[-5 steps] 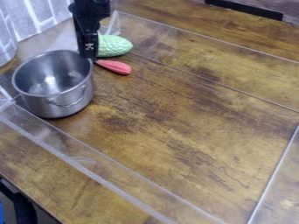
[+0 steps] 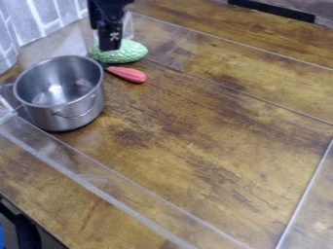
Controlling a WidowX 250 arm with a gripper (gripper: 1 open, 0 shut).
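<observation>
A dark gripper (image 2: 109, 39) hangs at the top left of the camera view, over a green textured toy (image 2: 125, 53) that resembles a vegetable. I cannot make out whether its fingers are open or shut. A short red object (image 2: 128, 74) lies just in front of the green one. A steel pot (image 2: 78, 107) with side handles stands at the left, apart from the gripper.
The wooden table (image 2: 208, 136) is clear across the middle and right. Transparent strips or panels cross it at the lower left and right. A pale, crinkled backdrop (image 2: 26, 24) stands at the back left, with a dark edge at the top right.
The gripper has moved up and back from near the pot's rear rim, uncovering more of the green object. The pot and red object look unmoved.
</observation>
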